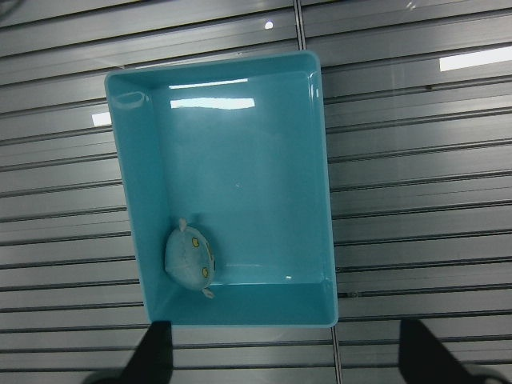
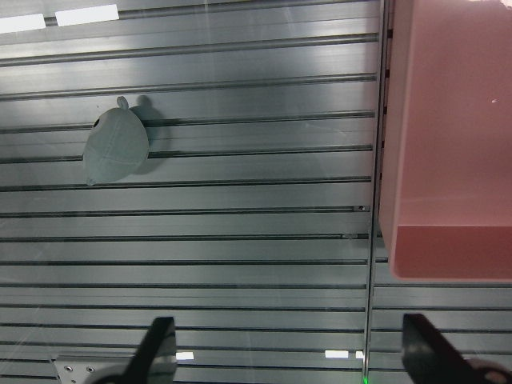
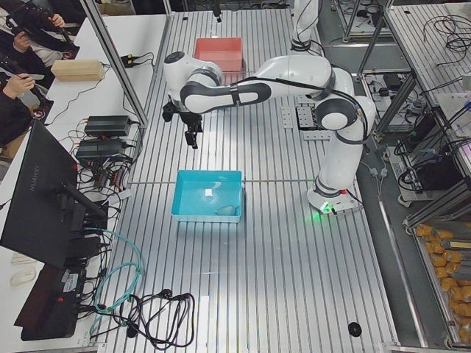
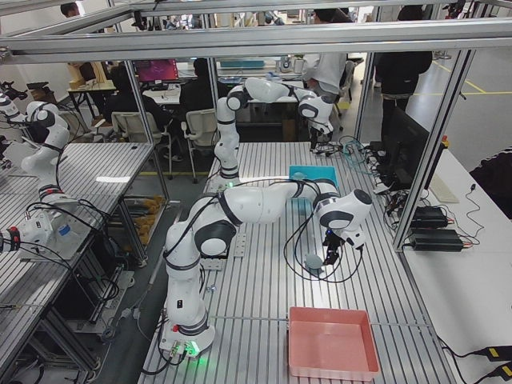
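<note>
My left gripper is open above the slatted table, just short of a blue bin (image 1: 240, 160) that holds a pale blue plush toy (image 1: 189, 258) with yellow spots along one side. My right gripper is open and empty. In the right wrist view a grey-green plush toy (image 2: 114, 148) lies on the bare table, left of a pink bin (image 2: 448, 136). The pink bin also shows at the front of the camera right view and looks empty there.
A monitor (image 3: 44, 198), power boxes and loose cables (image 3: 162, 316) line one side of the table. Aluminium posts and rails frame the workspace. The table around both bins is mostly clear.
</note>
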